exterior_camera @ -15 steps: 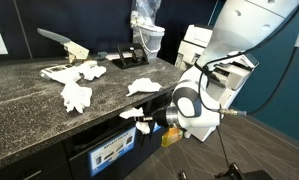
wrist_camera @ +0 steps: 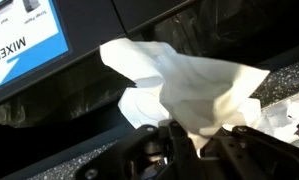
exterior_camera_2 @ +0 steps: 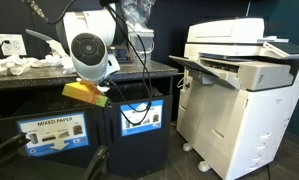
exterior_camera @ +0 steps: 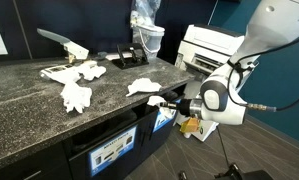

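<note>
A crumpled sheet of white paper (wrist_camera: 179, 85) spreads out beyond the fingertips in the wrist view. My gripper is shut on it, and the black fingertips show in front of the paper. In exterior view 1 the gripper (exterior_camera: 167, 104) is at the front of the counter, over the open-topped bins, with the held paper (exterior_camera: 156, 101) at its tip. Below it is the cabinet front with a blue-and-white label (exterior_camera: 111, 152); the matching label (exterior_camera_2: 54, 132) reads "MIXED PAPER" in exterior view 2.
More crumpled white papers lie on the dark speckled counter (exterior_camera: 29, 115), including one near the front edge (exterior_camera: 76, 97) and one farther right (exterior_camera: 143, 85). A paper cutter (exterior_camera: 63, 44) stands behind. In exterior view 2 a large printer (exterior_camera_2: 239, 90) is at the right.
In exterior view 1 the gripper and the paper have moved to the right and slightly up along the counter's front. The papers on the counter have stayed put.
</note>
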